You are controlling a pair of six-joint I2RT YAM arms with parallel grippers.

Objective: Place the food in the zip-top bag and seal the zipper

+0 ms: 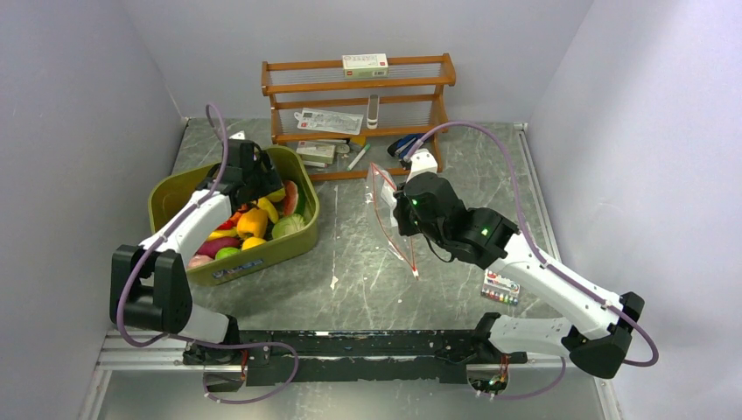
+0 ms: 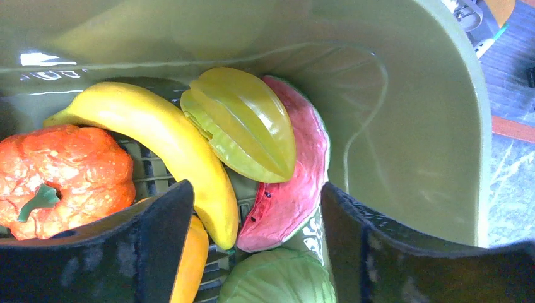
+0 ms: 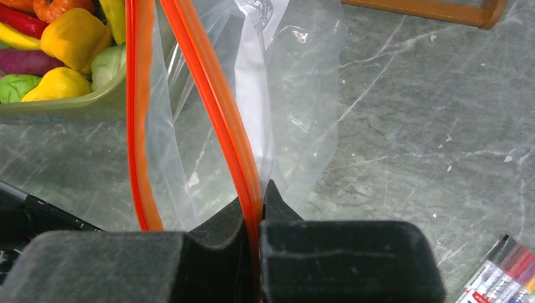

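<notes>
My left gripper is over the green bin, its fingers spread with nothing held between them. Past the fingertips in the left wrist view lie a yellow-green star fruit [image 2: 243,123], a watermelon slice [image 2: 296,183], a banana [image 2: 158,126] and a green cabbage [image 2: 277,281]. An orange pumpkin [image 2: 69,177] rests at the left. My right gripper is shut on one orange zipper edge of the clear zip bag [image 3: 303,95]. The bag's mouth gapes, its other orange edge hanging free to the left. No food shows inside the bag.
The green bin [image 1: 254,264] stands on the left of the table [image 1: 341,297]. A wooden rack [image 1: 354,86] is at the back, with boxes and packets. Marker pens [image 1: 500,287] lie near the right arm. The front middle of the table is clear.
</notes>
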